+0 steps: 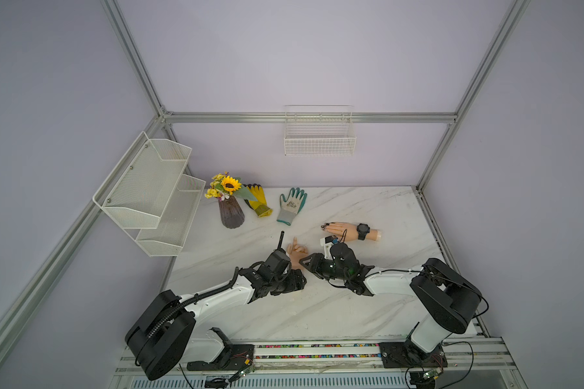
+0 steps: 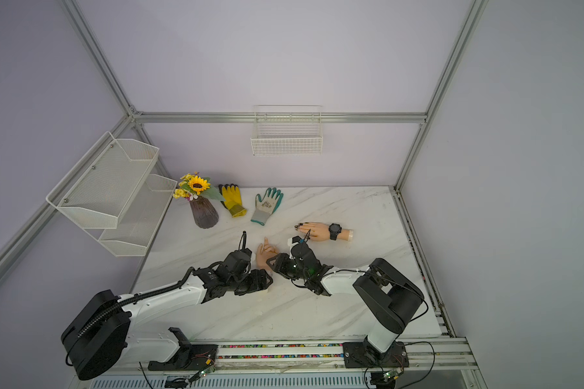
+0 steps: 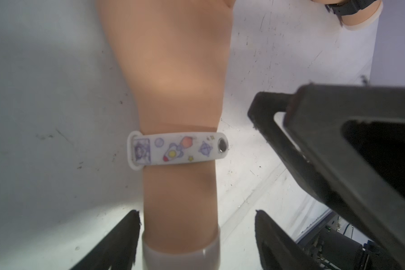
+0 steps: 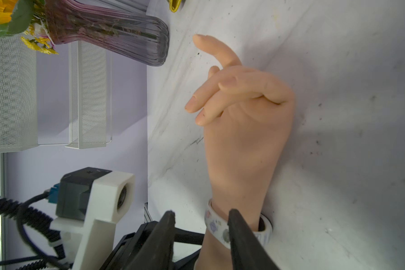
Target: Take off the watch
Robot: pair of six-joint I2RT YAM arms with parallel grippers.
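Observation:
A fake hand lies palm-up at the table's middle, a white watch band (image 3: pixel 175 148) with printed space pictures round its wrist, its clasp hole facing up in the left wrist view. My left gripper is over that wrist, fingers apart on either side, band between them in view. My right gripper stands open beside the same band, tips apart, nothing seen held. In the left wrist view the right gripper's dark body reaches in from the right. A second hand (image 1: pixel 344 230) wears a black watch (image 1: pixel 363 230) farther right.
A vase with sunflowers (image 1: pixel 231 210), a yellow glove (image 1: pixel 259 204) and a grey-green glove (image 1: pixel 290 206) lie at the back. Wire shelves (image 1: pixel 149 194) hang on the left wall. The front of the table (image 1: pixel 344 314) is clear.

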